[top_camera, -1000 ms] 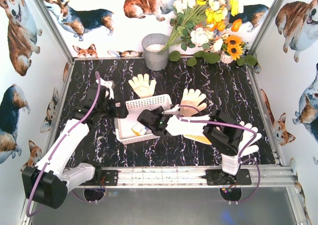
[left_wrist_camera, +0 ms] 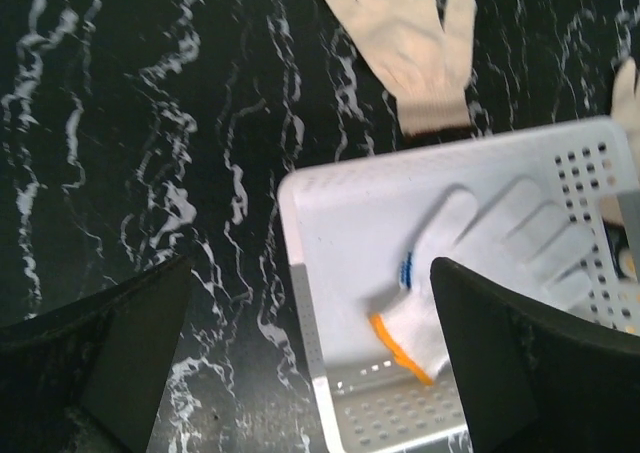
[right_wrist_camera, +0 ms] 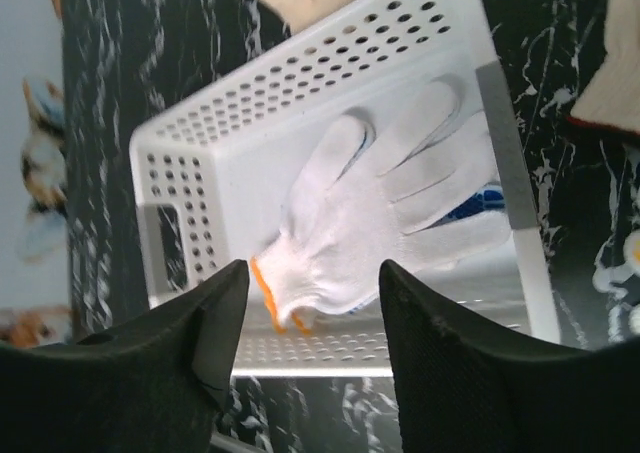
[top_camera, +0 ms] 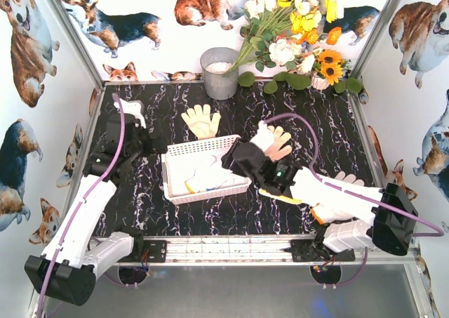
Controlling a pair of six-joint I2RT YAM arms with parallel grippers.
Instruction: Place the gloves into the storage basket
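Note:
A white glove with an orange cuff (right_wrist_camera: 350,213) lies flat inside the white storage basket (top_camera: 210,198), with something blue partly under its fingers. Behind the basket, a cream glove (top_camera: 201,121) rests on the table. Another cream glove (top_camera: 278,144) lies to the basket's right, partly covered by the right arm. At the lower right is a white glove with an orange cuff (top_camera: 340,197), also partly hidden by that arm. My right gripper hovers above the basket, fingers apart and empty. To the basket's left my left gripper stands open, nothing between its fingers.
At the back stand a grey bucket (top_camera: 220,86) and a bunch of flowers (top_camera: 302,30). Something yellow (top_camera: 284,196) pokes out beneath the right arm. Bare black marbled table lies left of the basket and in front of it.
My right gripper has moved right across the basket, uncovering more of the white glove inside. The left arm has drawn back a little to the left.

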